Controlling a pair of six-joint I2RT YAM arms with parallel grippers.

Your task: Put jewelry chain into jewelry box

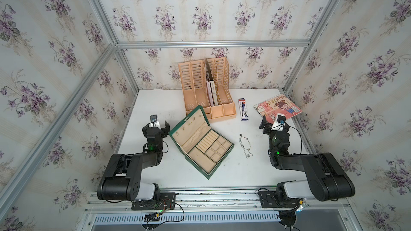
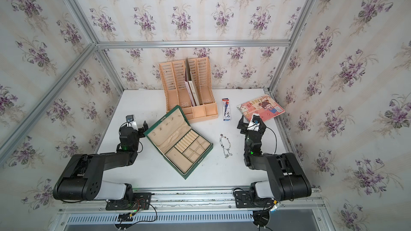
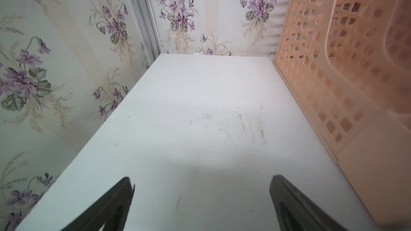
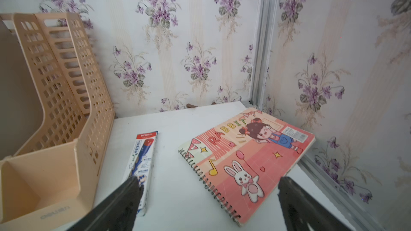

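The silvery jewelry chain (image 1: 245, 145) lies loosely looped on the white table, right of the jewelry box. Green outside and beige inside, the jewelry box (image 1: 208, 150) stands with its lid (image 1: 189, 129) raised at the back left; its compartments look empty. My left gripper is open left of the box, with nothing between its fingers. Over on the right, beyond the chain, my right gripper is open and empty as well. Neither wrist view shows the chain or the box.
A peach file organizer (image 1: 230, 110) holding a few folders stands behind the box. A pen package (image 2: 226, 109) lies right of it, and a pink spiral notebook (image 4: 256, 158) sits at the back right. Bare table surrounds the chain.
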